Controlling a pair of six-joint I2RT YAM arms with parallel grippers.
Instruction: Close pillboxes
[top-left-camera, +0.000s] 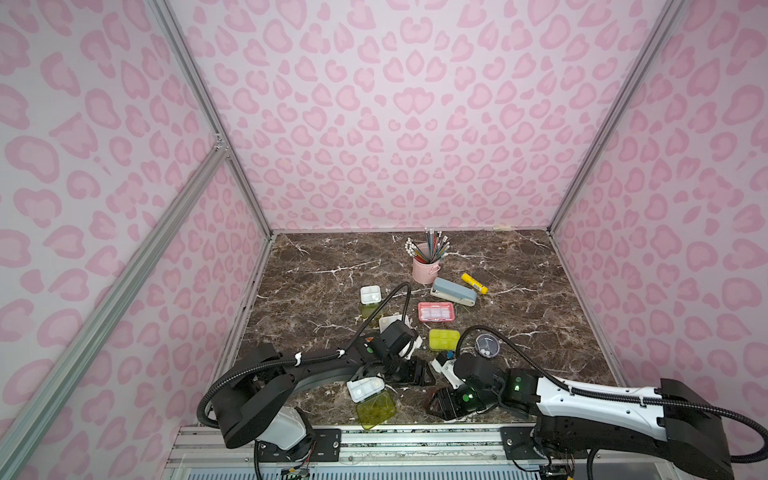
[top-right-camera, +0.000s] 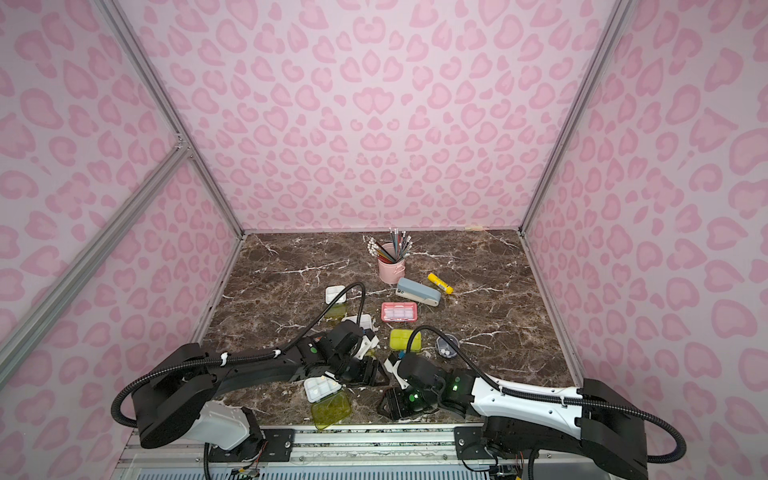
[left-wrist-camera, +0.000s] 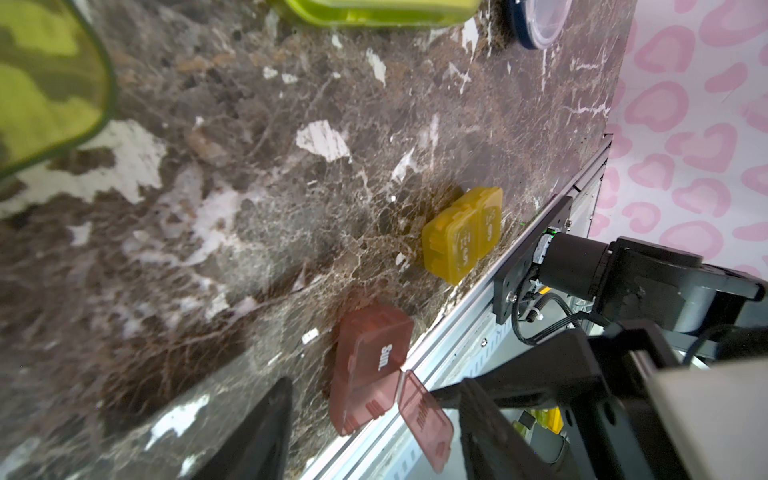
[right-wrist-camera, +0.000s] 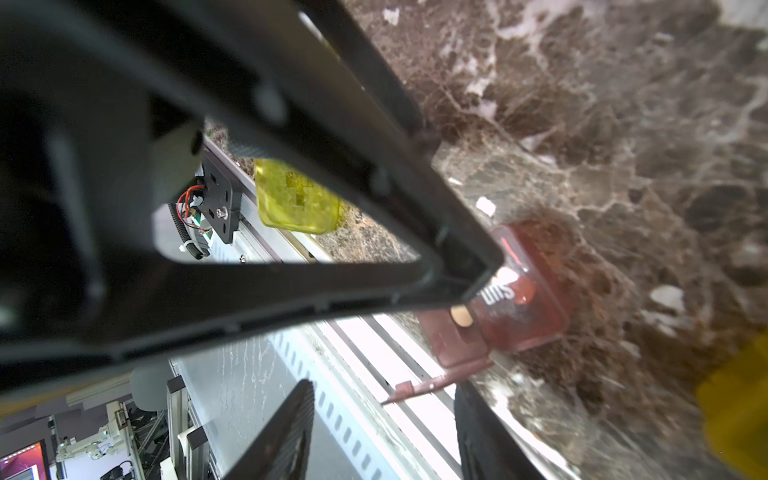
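A small reddish, see-through pillbox (left-wrist-camera: 372, 348) with "SUN" lettering lies at the table's front edge. Its compartment lid (left-wrist-camera: 426, 420) stands open, reaching over the metal rail. My left gripper is partly open above it, the lid near one finger; whether they touch, I cannot tell. In the right wrist view the same pillbox (right-wrist-camera: 520, 300) shows pills inside and its lid (right-wrist-camera: 436, 380) nearly edge-on. My right gripper is also parted, the lid's end showing between its fingertips. From above, the grippers mostly hide the box.
Black arm parts (right-wrist-camera: 320, 240) fill much of the right wrist view; the grippers are close together. A yellow pillbox (left-wrist-camera: 464, 232) sits nearby at the edge. Open white-and-olive boxes (top-left-camera: 365, 389), a green box (top-left-camera: 444, 340) and a round container (top-left-camera: 487, 345) surround the arms. The back corners are free.
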